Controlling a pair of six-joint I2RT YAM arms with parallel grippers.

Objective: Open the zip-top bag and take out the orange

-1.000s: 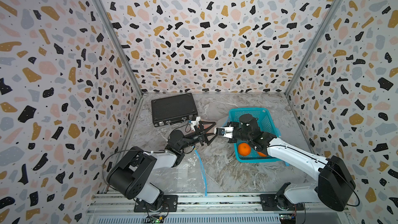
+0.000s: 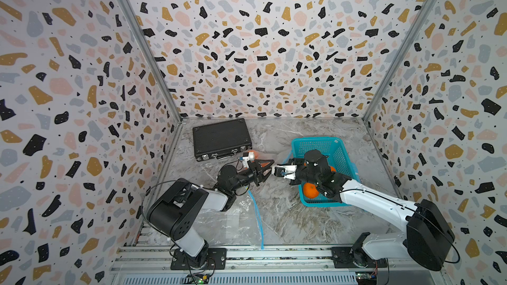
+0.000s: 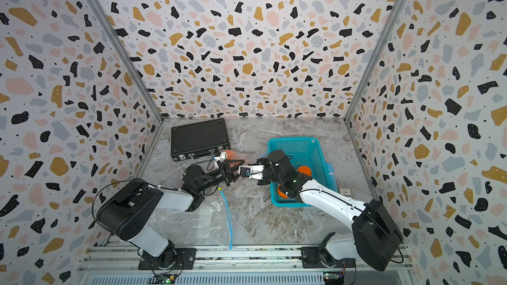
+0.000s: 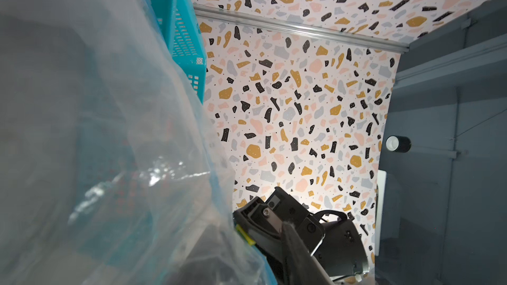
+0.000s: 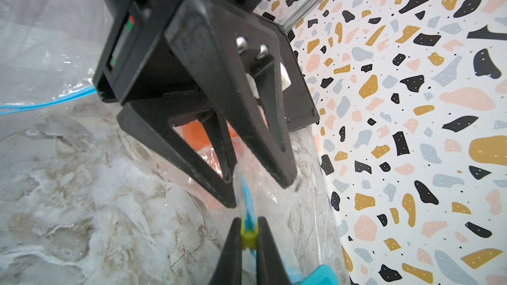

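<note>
A translucent zip bag with a blue zip strip fills much of the left wrist view; orange shows through it behind the grippers. My right gripper is shut on the bag's zip end, a yellow tab between its fingertips. My left gripper is part open just beside it, its fingertips around the upper stretch of the blue strip. Whether it touches the plastic is hard to tell.
A teal basket with oranges stands at the right. A black case lies at the back left. Another clear bag with a blue strip lies flat at the front left.
My left gripper's fingers have drawn closer together near the bag. The left arm has shifted slightly; the right has moved a little lower.
</note>
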